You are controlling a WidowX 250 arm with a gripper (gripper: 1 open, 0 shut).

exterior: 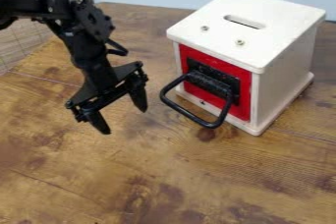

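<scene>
My black gripper (121, 112) hangs low over the wooden table at centre left, pointing down with its fingers apart and nothing between them. To its right stands a white wooden box (250, 27) with a slot and two screws on top and a red front panel (239, 74). A black handle (172, 104) sticks out from the dark mount on that panel, to the right of my gripper and apart from it.
Bare wooden tabletop (144, 184) fills the foreground and the area right of the box. A pale wall runs along the back, and a tiled surface shows at the far left.
</scene>
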